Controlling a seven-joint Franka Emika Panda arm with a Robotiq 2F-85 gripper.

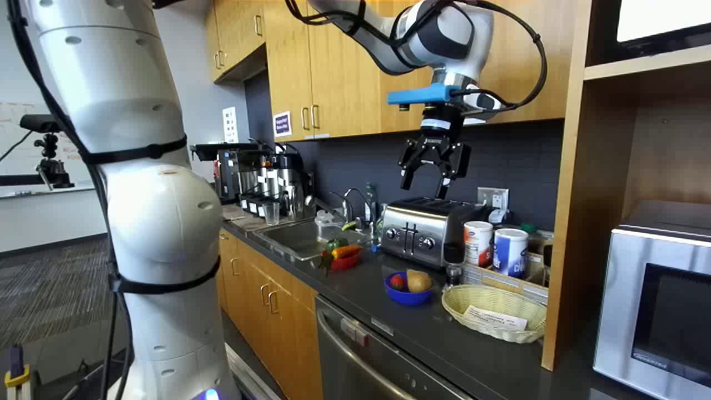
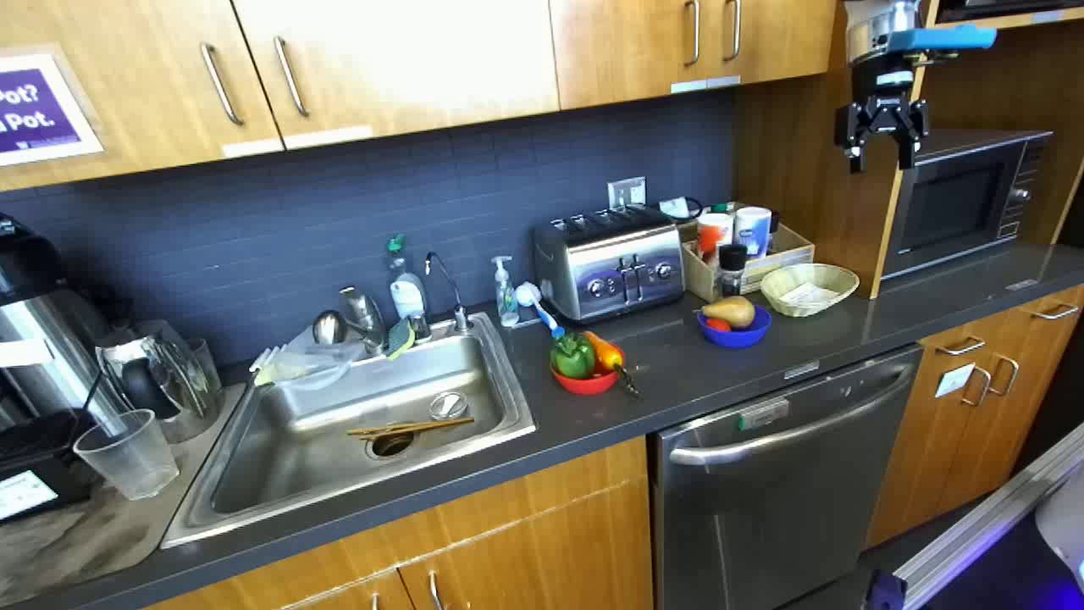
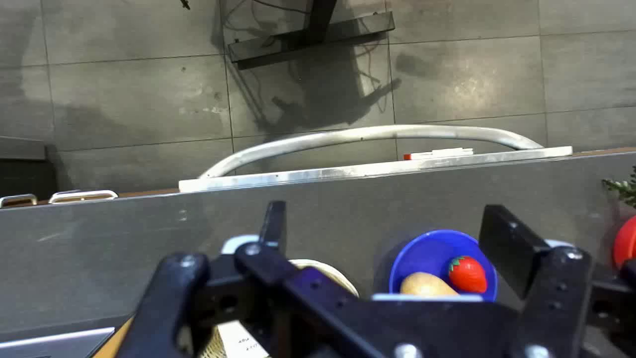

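High over the counter, my gripper (image 1: 425, 189) stands open with nothing between its fingers; in the second exterior view the gripper (image 2: 882, 166) shows near the upper right. Below it on the counter is a blue bowl (image 1: 407, 298) holding a tan pear-shaped item (image 1: 418, 280) and a strawberry (image 3: 467, 274). Further left, a red bowl (image 2: 586, 385) carries a green pepper (image 2: 572, 356) and an orange pepper (image 2: 610, 352). A wicker basket (image 1: 460, 313) with a paper slip lies to the right of the blue bowl. From the wrist, the gripper's own body hides part of that basket.
A steel toaster (image 2: 610, 266) stands against the wall, beside a box (image 2: 701, 274) of canisters. The sink (image 2: 518, 391) lies left, a microwave (image 2: 960, 203) right behind a wooden panel (image 1: 565, 200). Cabinets hang above. The counter's front strip is mostly clear.
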